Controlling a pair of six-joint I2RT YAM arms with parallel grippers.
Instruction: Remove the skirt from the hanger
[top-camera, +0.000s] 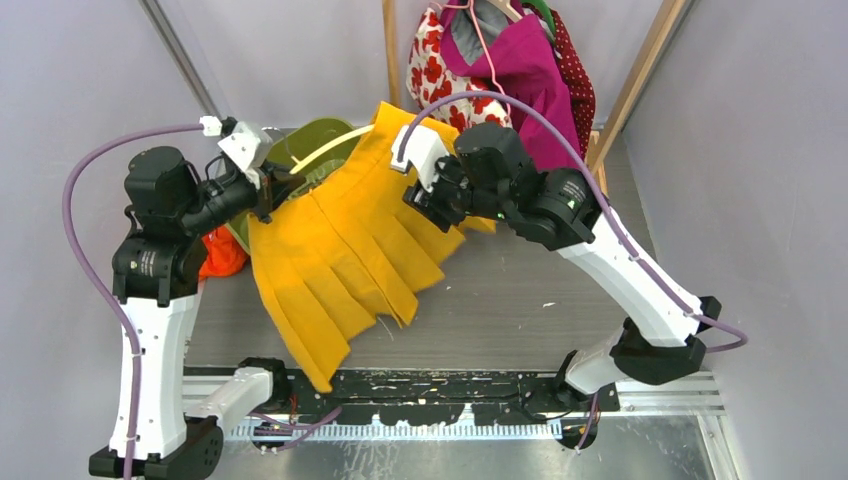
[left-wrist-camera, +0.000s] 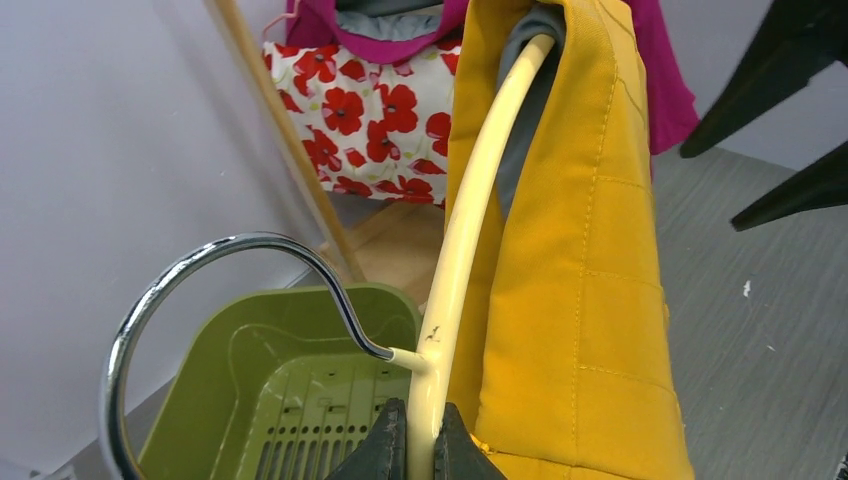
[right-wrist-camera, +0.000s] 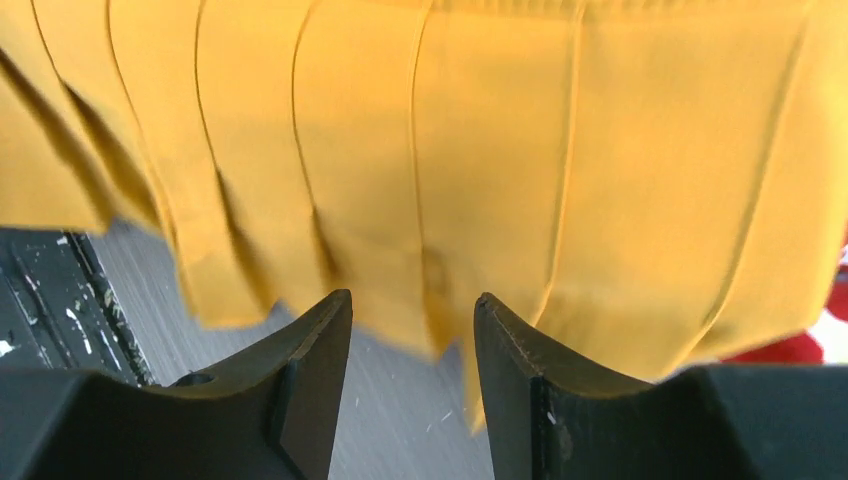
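Observation:
A yellow pleated skirt (top-camera: 335, 235) hangs from a cream hanger (top-camera: 335, 146), draped down toward the floor in the top view. My left gripper is shut on the hanger near the base of its metal hook (left-wrist-camera: 240, 240). In the left wrist view the hanger's arm runs up into the skirt (left-wrist-camera: 600, 270), whose grey lining shows at the far end. My right gripper stands part open at the right side of the skirt. Its two fingers frame the pleats (right-wrist-camera: 480, 150) in the right wrist view, with no cloth visibly pinched between them.
Behind the skirt is a green basket (left-wrist-camera: 280, 360). At the back, a wooden rack (top-camera: 655, 60) holds floral and magenta garments (top-camera: 525, 80). An orange cloth (top-camera: 222, 252) lies by the left arm. Grey floor (top-camera: 560, 310) is clear at right.

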